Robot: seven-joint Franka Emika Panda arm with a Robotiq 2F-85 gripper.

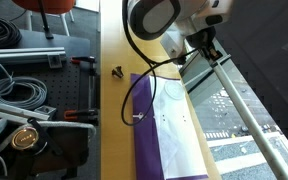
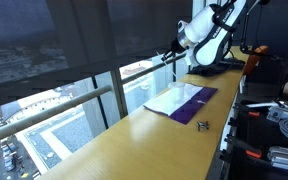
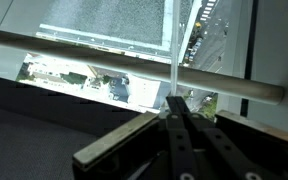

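My gripper is shut at the window, with its fingertips near a white rail in the wrist view. A thin pale strand runs from the top of that view to the fingertips. Whether it lies between them or behind them, I cannot tell. In the second exterior view the gripper is raised beside the window, near the far end of the table. On the table below lie a purple sheet and white paper.
A dark blind covers the upper window. The long rail borders the table on the window side. Small dark parts lie near the opposite edge, beside a black cart with cables and tools. The near table is clear.
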